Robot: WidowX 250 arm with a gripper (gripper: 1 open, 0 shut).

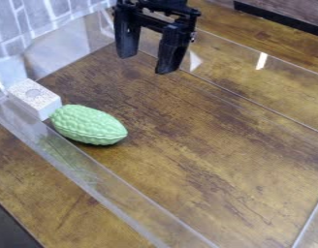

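Observation:
My black gripper point(147, 53) hangs at the top centre, open, with nothing between its fingers. Below it and to the left, a green bumpy bitter melon point(88, 124) lies on the wooden surface. A white speckled block point(34, 97) sits just left of the melon, by the clear side wall.
Clear walls point(104, 184) border the wooden work area point(201, 165) on the visible sides. The middle and right of the floor are free. A pale grey cloth or curtain point(39, 29) is at the back left.

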